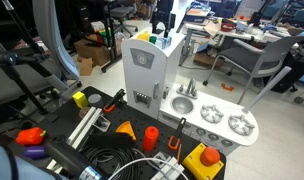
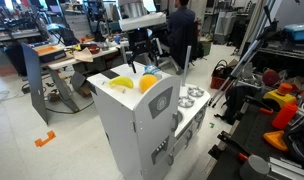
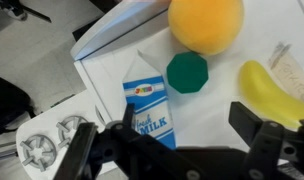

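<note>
My gripper is open above the top of a white toy kitchen cabinet [image 1: 144, 75], with empty space between its fingers. Below it in the wrist view lies a blue and white milk carton [image 3: 150, 108], nearer the left finger [image 3: 89, 145]. A dark green piece [image 3: 187, 72] sits beside the carton, close to a round orange piece [image 3: 205, 22]. To the right is a yellow banana [image 3: 270, 95], partly covered by the right finger [image 3: 260, 140]. In exterior view 2 the banana [image 2: 122, 82] and orange piece [image 2: 147, 83] rest on the cabinet top.
Beside the cabinet, a low white counter carries a sink [image 1: 182, 104] and stove burners [image 1: 212, 114]. On the dark table in front are a red round object [image 1: 151, 133], cables [image 1: 110, 160] and a yellow and red device [image 1: 205, 160].
</note>
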